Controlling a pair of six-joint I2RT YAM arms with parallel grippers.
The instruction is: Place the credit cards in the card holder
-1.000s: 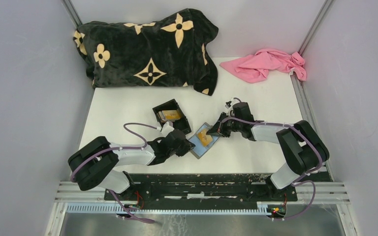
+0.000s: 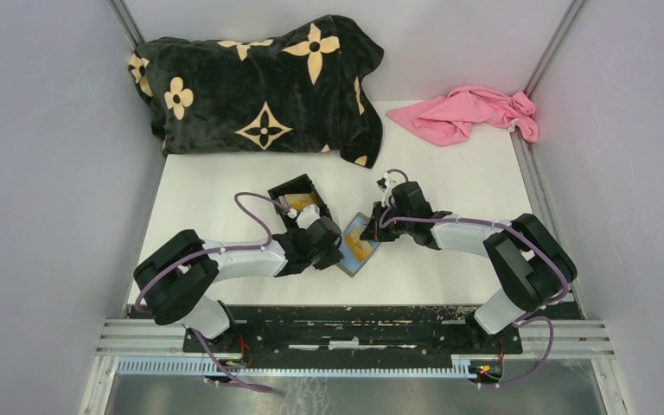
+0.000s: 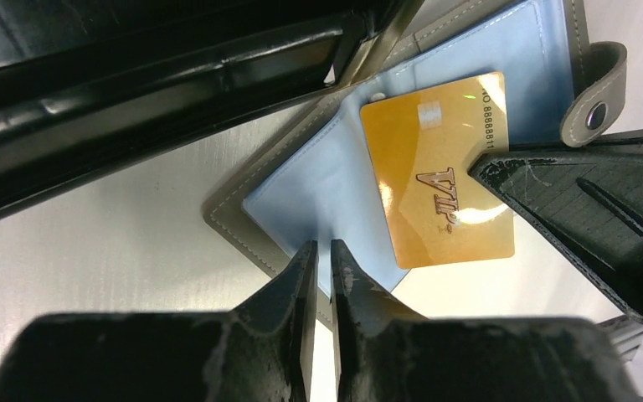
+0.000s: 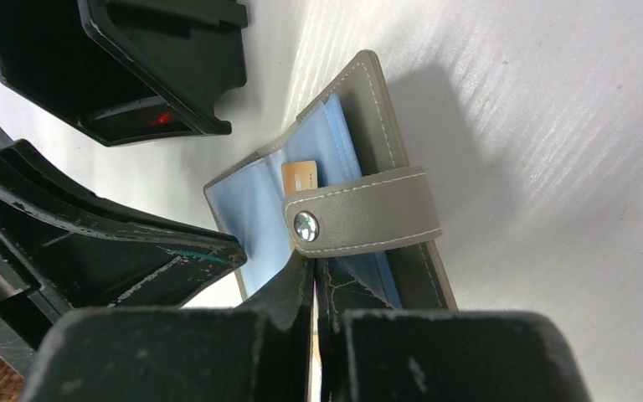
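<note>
The card holder (image 2: 353, 259), grey with pale blue sleeves, lies open at the centre, a gold card (image 3: 423, 213) on it. Its snap strap (image 4: 368, 209) shows in the right wrist view. My left gripper is over the holder's near-left part, fingertips slightly apart with nothing seen between them. My right gripper is shut at the card beside the strap, its tips partly under or against the strap; I cannot tell which. In the left wrist view its finger overlaps the card's right part. The card is partly hidden in the right wrist view.
A black box (image 2: 292, 182) with gold cards inside stands just behind and left of the holder, close to my left gripper. A dark patterned blanket (image 2: 251, 86) and pink cloth (image 2: 458, 112) lie at the back. The white table is clear at both sides.
My left arm has moved right and slightly up in the top view, over the holder's left part. My right gripper has shifted slightly left.
</note>
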